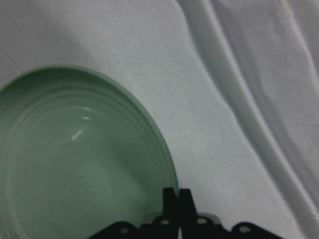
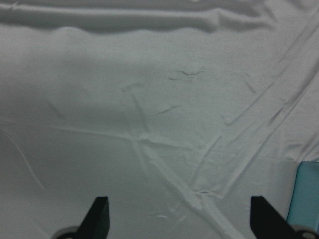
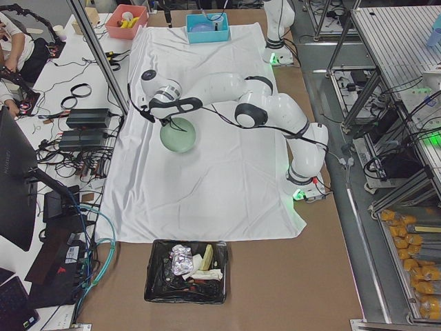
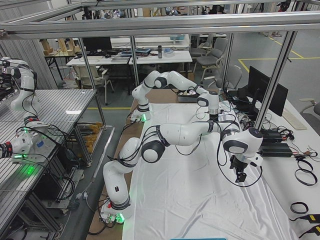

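Note:
A round green plate (image 3: 178, 138) is held up above the white cloth (image 3: 200, 200) in the camera left view, under the end of my left arm. In the left wrist view my left gripper is shut at the right rim of the plate (image 1: 84, 164), its fingertips clamped together on the rim. My right gripper stands open over bare cloth, nothing between its fingers, with a teal edge (image 2: 304, 194) at the right of its view.
A blue bin (image 3: 207, 35) and a red bin (image 3: 127, 27) stand at the far end. A black lined bin (image 3: 155, 289) with rubbish is at the near edge. Cables and a monitor (image 3: 15, 186) line the left; the cloth between is mostly clear.

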